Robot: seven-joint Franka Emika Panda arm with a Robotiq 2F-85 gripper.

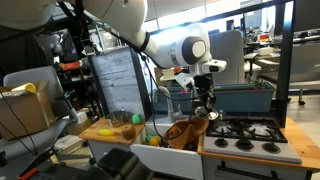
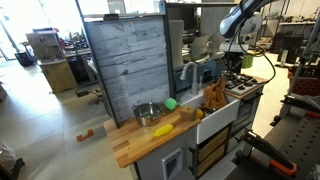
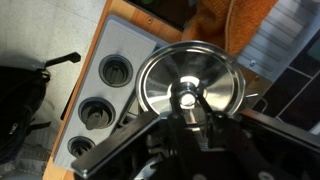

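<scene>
A shiny round metal lid [image 3: 205,68] fills the middle of the wrist view, and my gripper is shut on its central knob. In exterior view 1 the lid [image 1: 210,114] hangs tilted below my gripper [image 1: 206,100], near the left edge of the stove [image 1: 250,139]. An open silver pot [image 2: 147,113] stands on the wooden counter at the near end of exterior view 2. The pot's inside is too small to make out.
An orange-brown cloth [image 1: 188,133] drapes by the sink, beside the lid. Stove knobs [image 3: 116,70] lie to the left in the wrist view. A yellow object [image 2: 163,130] and a green one [image 2: 170,103] sit near the pot. A blue bin [image 1: 235,98] stands behind.
</scene>
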